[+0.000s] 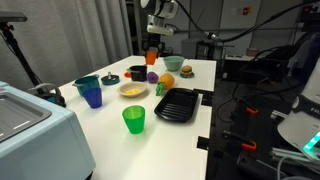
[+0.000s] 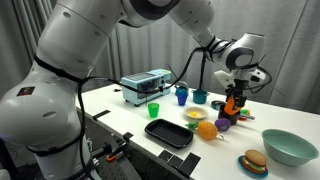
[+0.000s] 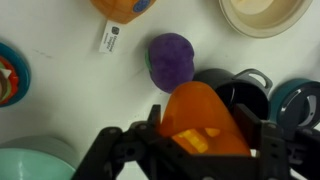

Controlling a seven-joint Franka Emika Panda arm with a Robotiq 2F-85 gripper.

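Observation:
An orange cup-like object (image 3: pixel 205 115) fills the middle of the wrist view, with my gripper shut on it. From the side it appears as an orange shape (image 1: pixel 153 55) hanging below the arm, above the far part of the table. The second exterior view shows the same orange object (image 2: pixel 234 106) under my gripper (image 2: pixel 236 95). A black mug (image 3: pixel 240 90) lies just beyond it in the wrist view, and a purple round item (image 3: pixel 171 60) is beside that mug. What the held object's underside looks like is hidden.
A black tray (image 2: pixel 173 134), orange fruit (image 2: pixel 207 130), burger (image 2: pixel 253 160) and pale green bowl (image 2: pixel 290 147) stand around. Green cup (image 1: pixel 134 119), blue cup (image 1: pixel 93 97), yellow bowl (image 1: pixel 132 89) and toaster oven (image 1: pixel 45 140) are farther off. The near white tabletop is clear.

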